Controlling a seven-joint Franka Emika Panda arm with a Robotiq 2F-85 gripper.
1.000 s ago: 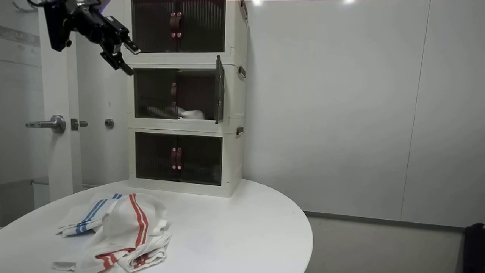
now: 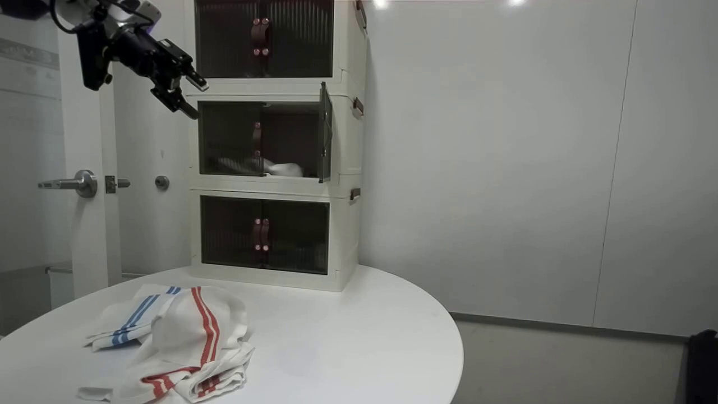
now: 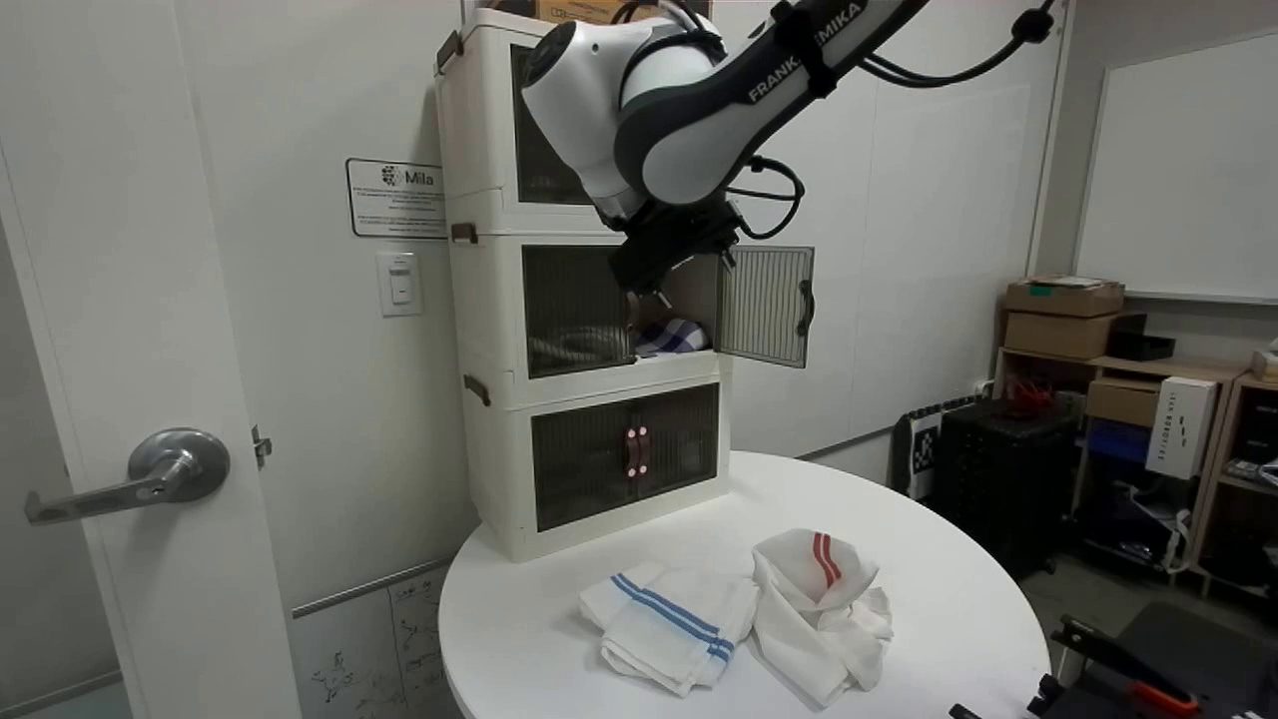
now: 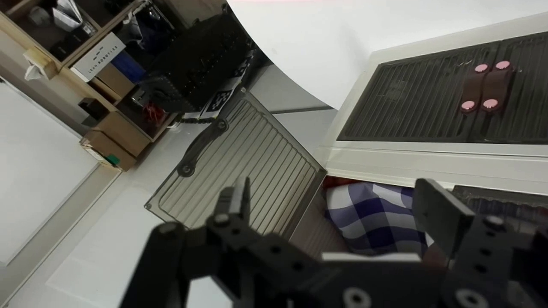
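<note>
My gripper (image 2: 196, 101) stands open in the air before the cabinet, nothing between its fingers. In the wrist view a blue-and-white checked cloth (image 4: 375, 213) shows inside the middle compartment, beyond the fingertips and partly behind one finger. The right door (image 3: 767, 306) of that compartment is swung wide; its left door (image 3: 577, 310) is closed. On the table lie a folded white towel with blue stripes (image 3: 671, 623) and, beside it, a crumpled white towel with red stripes (image 3: 827, 617).
The white cabinet (image 2: 346, 235) is a stack of 3 units on a round white table (image 2: 397, 336); the top and bottom doors are closed. The table's right side is clear. A room door with a lever handle (image 3: 174, 467) stands to the left.
The gripper has moved slightly down in exterior view 1 and stays open. The cabinet doors and the towels have not moved.
</note>
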